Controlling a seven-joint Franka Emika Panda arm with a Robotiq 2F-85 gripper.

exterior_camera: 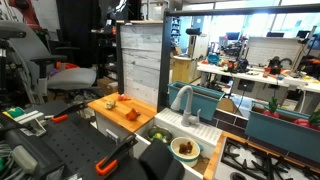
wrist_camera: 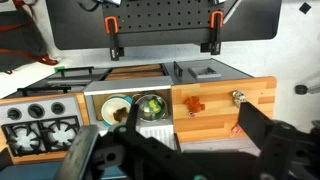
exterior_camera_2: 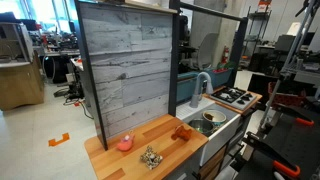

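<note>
From the bottom edge of the wrist view my gripper reaches in, its dark fingers spread apart with nothing seen between them. Below it lies a toy kitchen counter with a sink (wrist_camera: 172,108). A pale bowl (wrist_camera: 116,108) and a round pot (wrist_camera: 152,107) with green and yellow items stand in the sink. On the wooden counter (wrist_camera: 215,127) rest an orange-brown object (wrist_camera: 194,104), a pale flower-like object (wrist_camera: 239,97) and a pinkish-red item (wrist_camera: 237,129). In exterior view 1, dark arm parts (exterior_camera: 157,160) rise in front of the sink.
A stove (wrist_camera: 42,124) adjoins the sink on the side away from the wooden counter. Behind the counter stands a grey plank wall (exterior_camera_2: 133,75), near a tall faucet (exterior_camera_2: 200,80). The dark robot table (exterior_camera: 70,140) carries orange-handled clamps (exterior_camera: 107,166). Red-fruited plants (exterior_camera: 272,107) sit on a shelf.
</note>
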